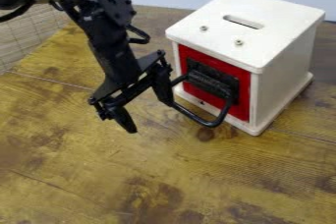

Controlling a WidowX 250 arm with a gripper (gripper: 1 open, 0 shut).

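A white box (276,71) with a slot and two small knobs on top stands at the right, its front a red panel (239,74). A black part with a large looped handle (214,121) is mounted on that panel. My black gripper (147,103) hangs open just left of the box, above the wooden table, with nothing visible between its fingers.
The wooden table (144,179) is clear in front and to the left. A tiled surface (24,41) lies beyond its left edge, and a pale wall stands behind the box.
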